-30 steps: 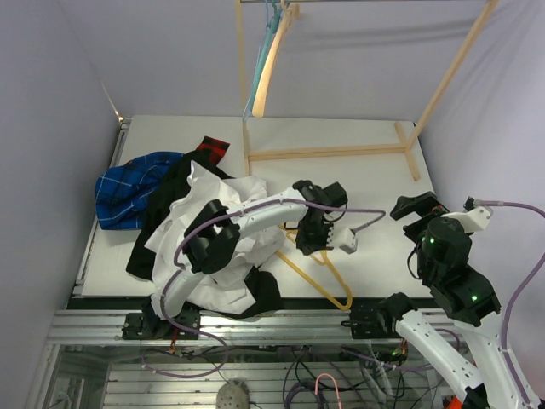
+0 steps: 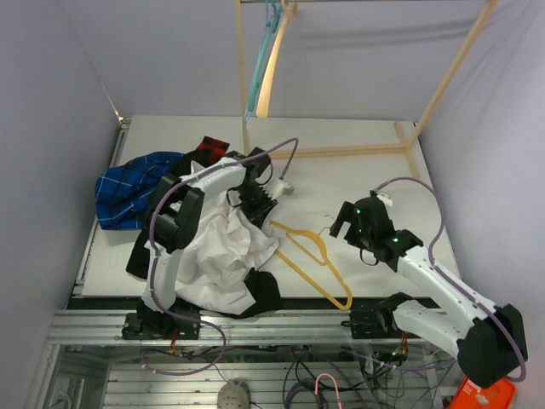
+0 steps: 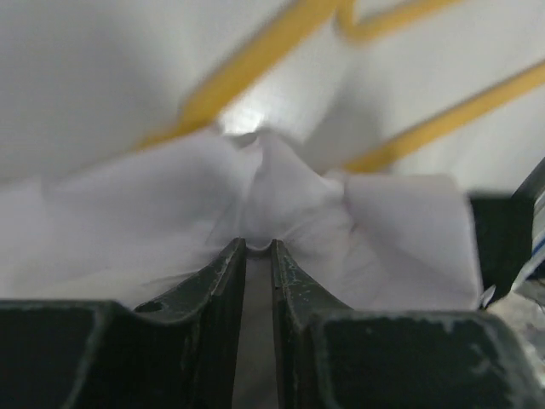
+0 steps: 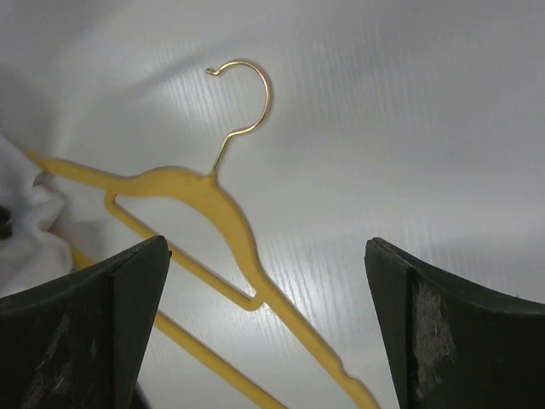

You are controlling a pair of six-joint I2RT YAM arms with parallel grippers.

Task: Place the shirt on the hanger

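The white shirt lies crumpled on the left half of the table. Over its right edge is my left gripper. Seen from the left wrist, that gripper has a narrow gap between its fingertips, with white cloth at and behind them; whether it grips the cloth does not show. A yellow hanger lies flat just right of the shirt, one end of it under the cloth. My right gripper stands wide open over the hanger, nothing between its fingers. The hanger's metal hook is in plain view.
Blue plaid cloth and black cloth lie around the shirt. A wooden rack stands at the back, with hangers on its rail. Bare table lies to the right of the yellow hanger.
My left gripper has moved left from over the yellow hanger to the shirt's edge, and its arm has drawn back. The right arm has come inward, left toward the hanger.
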